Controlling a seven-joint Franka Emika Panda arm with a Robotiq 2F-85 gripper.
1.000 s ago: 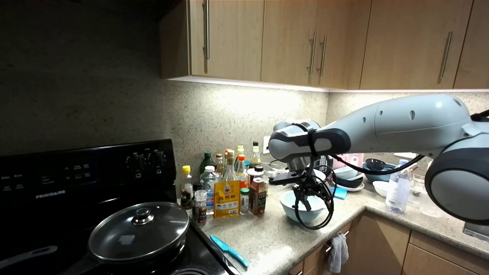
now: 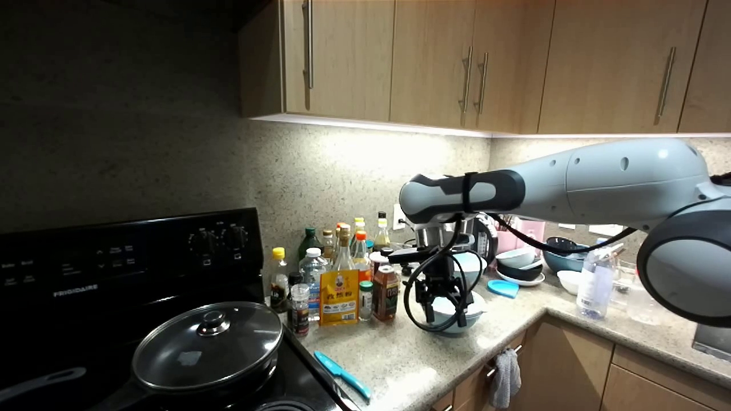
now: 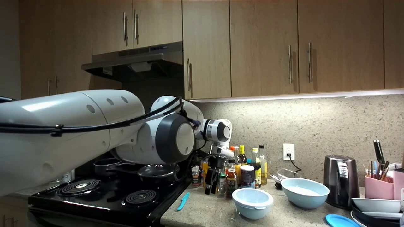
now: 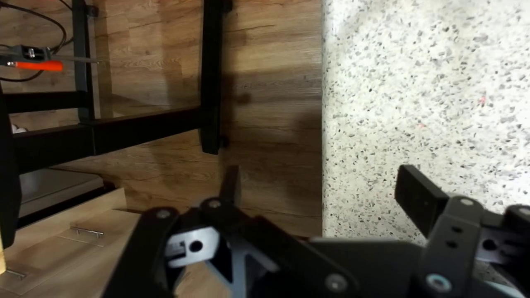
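Observation:
My gripper stands open in the wrist view, its two fingers wide apart with the countertop edge, floor, wooden drawer fronts and a black frame showing beyond them. Exterior view 1 has the gripper (image 2: 445, 318) pointing down above the counter, overlapping a light blue bowl (image 2: 457, 327). From the other side, the gripper (image 3: 212, 188) hangs left of that bowl (image 3: 252, 210), near the bottles. A turquoise knife (image 3: 183, 201) lies on the counter beside the stove. A lidded pan (image 2: 205, 353) sits on the stove.
Several bottles, a yellow packet (image 2: 339, 298) and spice jars crowd the wall. Farther right are a second blue bowl (image 3: 305, 196), a kettle (image 3: 341, 181), stacked dishes and a turquoise lid (image 3: 341, 220). Open counter (image 2: 384, 349) lies between the knife and the near bowl.
In exterior view 1 my gripper has shifted left and turned somewhat, now covering more of the bowl's left side. The bowl, knife and pan look unmoved.

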